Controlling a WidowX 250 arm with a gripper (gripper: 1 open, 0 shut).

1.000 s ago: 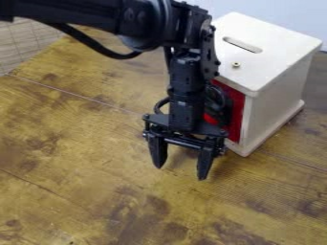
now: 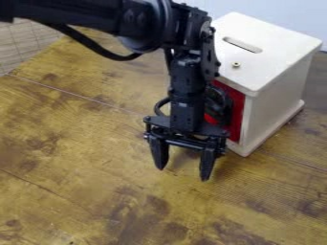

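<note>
My black gripper [image 2: 182,161] hangs low over the wooden floor, its two fingers apart and pointing down, nothing between them. Behind it, to the right, stands a white wooden box [image 2: 267,77] with a slot and a small knob on top. The box's red front [image 2: 234,115] is mostly hidden by my arm.
Bare wooden floor [image 2: 76,172] spreads to the left and in front of the gripper. A woven mat [image 2: 23,43] lies at the upper left, and a pale wall is at the upper right.
</note>
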